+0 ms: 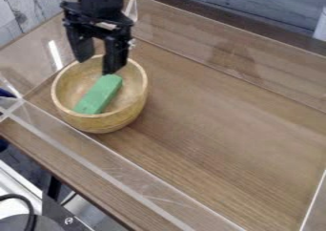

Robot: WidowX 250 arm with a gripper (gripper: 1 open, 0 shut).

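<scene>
My dark gripper (98,44) hangs over the back of a wooden bowl (129,109) at the left of the camera view, its fingers pointing down and standing open. Inside the bowl lies a green elongated block (99,94), slanting from front left to back right, below the gripper. Nothing shows between the fingers.
The wooden table (216,130) is bare to the right and in front of the bowl. A low wall or edge runs along the back right. A clear panel and a dark cable lie at the lower left.
</scene>
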